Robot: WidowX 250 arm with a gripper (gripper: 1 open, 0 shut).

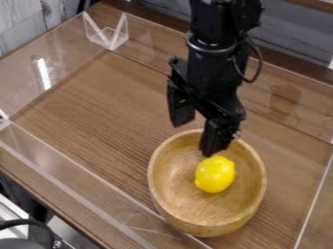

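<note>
My gripper (196, 123) is a black assembly hanging over the middle of the table, its fingers open and pointing down just behind a tan oval bowl (176, 199). A yellow lemon-like object (215, 174) sits in the right part of the bowl, a little below and right of the fingers. Nothing shows between the fingers.
A clear or white wire-like holder (107, 31) stands at the back left of the wooden table (78, 117). The left and middle of the table are otherwise bare. Raised edges run along the back and left sides.
</note>
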